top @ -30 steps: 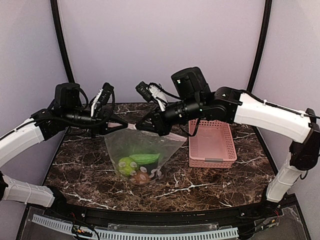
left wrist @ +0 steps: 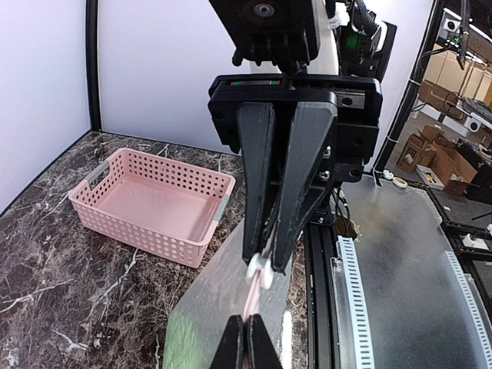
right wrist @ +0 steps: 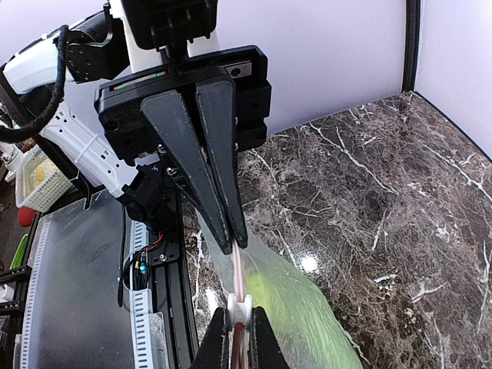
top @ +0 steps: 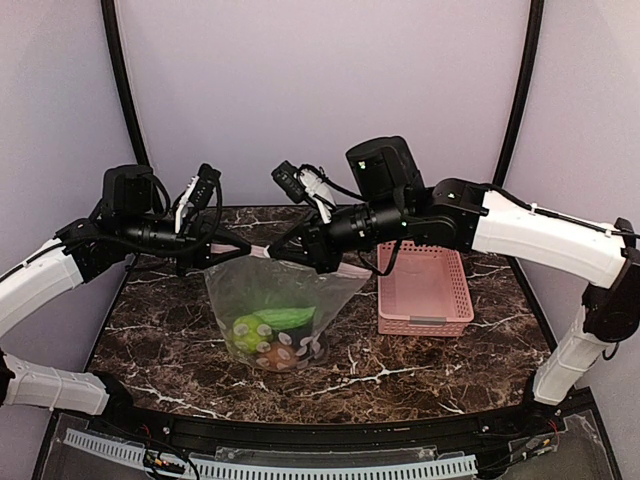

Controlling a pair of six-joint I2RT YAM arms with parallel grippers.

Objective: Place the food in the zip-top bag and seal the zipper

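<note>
A clear zip top bag [top: 230, 290] hangs upright between both grippers, its pink zipper strip [right wrist: 237, 269] along the top. Inside, at the bottom, lie a green long item [top: 285, 318], a yellow-green round one [top: 246, 331] and a brownish one [top: 277, 357]. My left gripper [top: 248, 250] is shut on the strip near the bag's left corner. Close beside it, my right gripper [top: 271, 252] is shut on the white zipper slider [right wrist: 240, 309]. Between the two, a short length of strip is stretched. To the right of the slider, the strip is partly hidden by the right gripper.
An empty pink basket [top: 425, 285] stands on the marble table [top: 400, 380], right of the bag and beneath the right arm. The table in front of the bag is clear.
Over the last second my left gripper has shifted slightly left, and the bag with its contents has swung a little left too. The right gripper has hardly moved.
</note>
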